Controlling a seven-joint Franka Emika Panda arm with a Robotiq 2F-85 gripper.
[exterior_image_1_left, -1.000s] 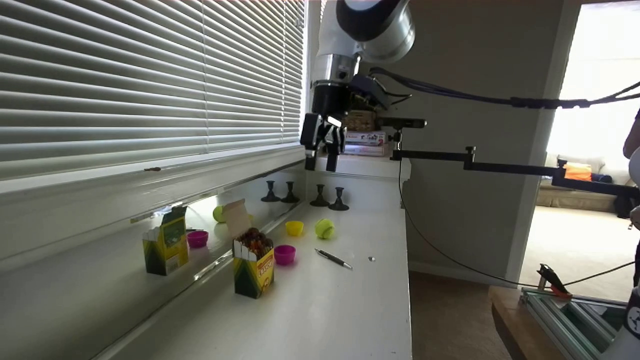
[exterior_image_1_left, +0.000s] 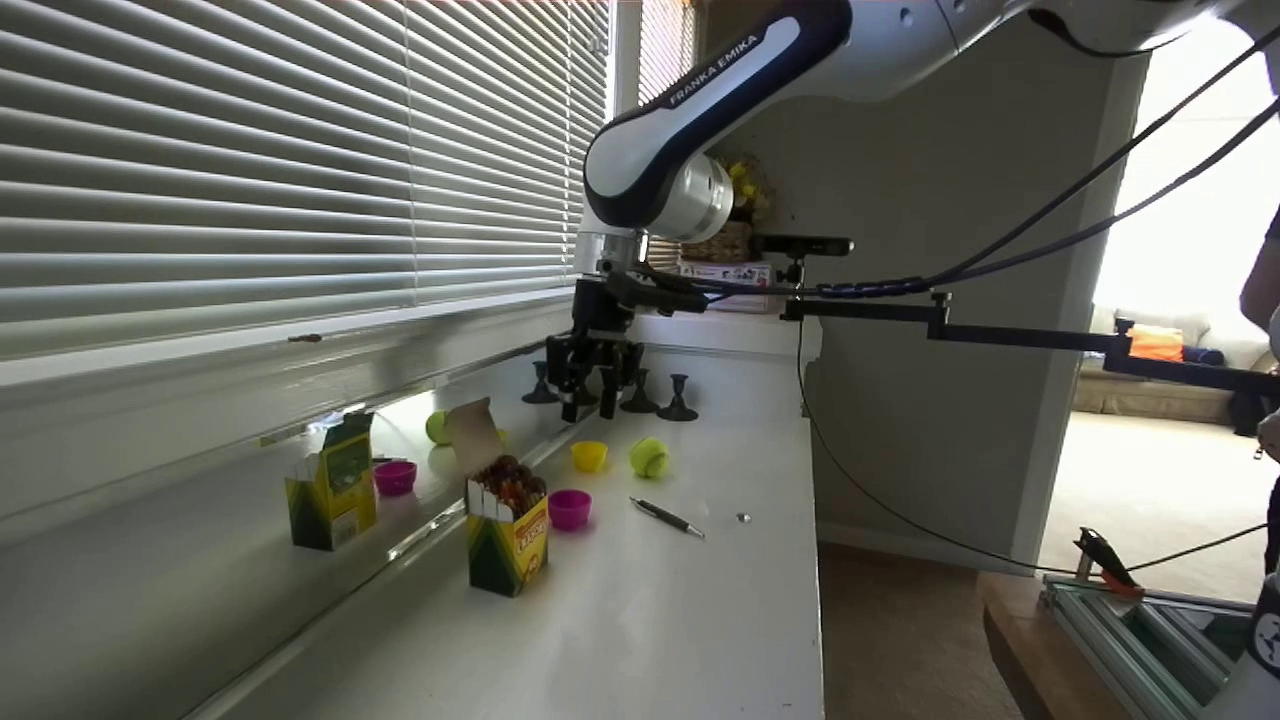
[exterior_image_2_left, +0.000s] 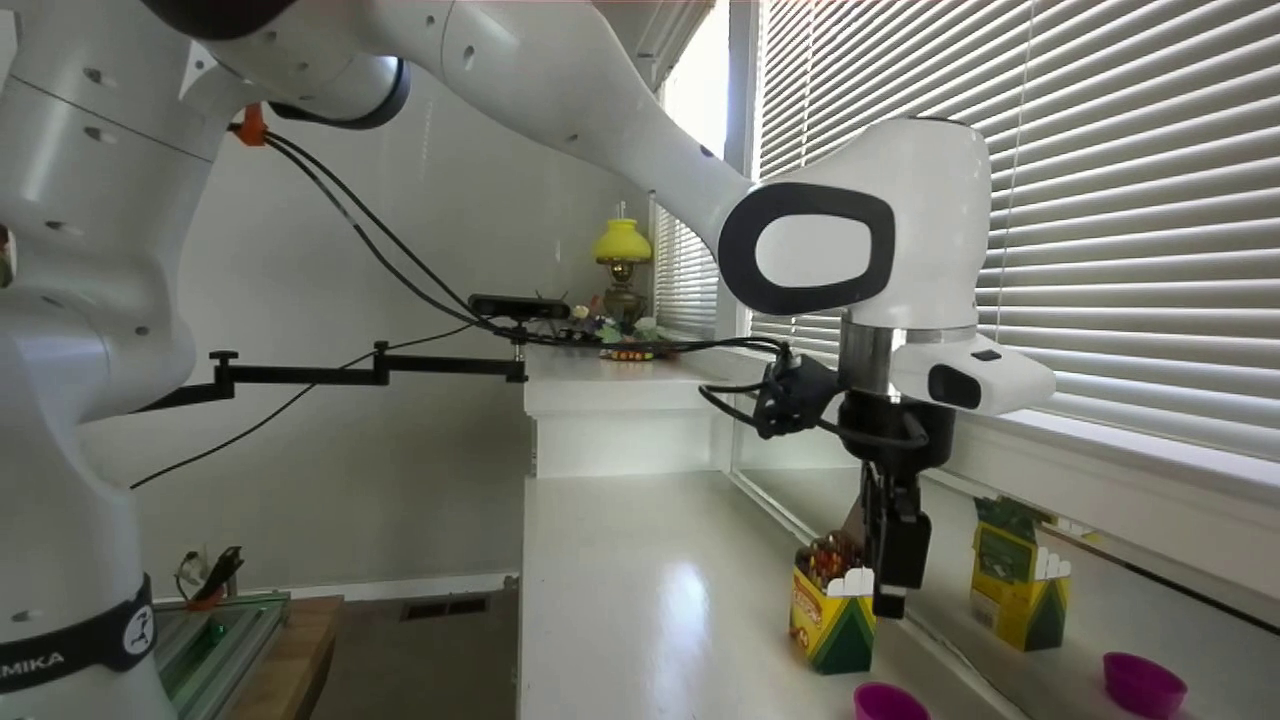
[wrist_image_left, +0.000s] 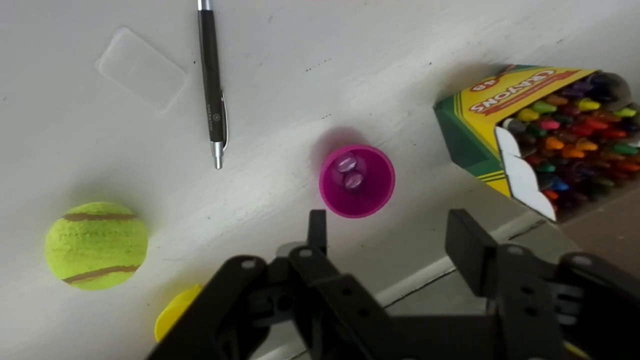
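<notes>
My gripper hangs above the white counter, its two fingers well apart and nothing between them. In the wrist view a small magenta cup (wrist_image_left: 379, 191) stands just beyond the fingertips, holding clear glass-like pieces (wrist_image_left: 352, 179). To its right is an open crayon box (wrist_image_left: 480, 123) full of crayons. A dark pen (wrist_image_left: 211, 81) lies to the cup's upper left. The tennis ball (wrist_image_left: 96, 246) rests at the lower left, and a yellow cup (wrist_image_left: 175, 312) is partly hidden behind my gripper. From exterior view 1, the gripper (exterior_image_1_left: 588, 410) is well above the cups.
A mirror-like panel along the window side reflects the crayon box (exterior_image_1_left: 332, 492) and magenta cup. Dark candlesticks (exterior_image_1_left: 678, 402) stand at the counter's far end. Bare counter (exterior_image_1_left: 708, 624) lies to the front and right, ending at a drop-off.
In exterior view 1 my gripper has come down and shifted left, toward the cups and crayon box. The objects on the counter have stayed in place.
</notes>
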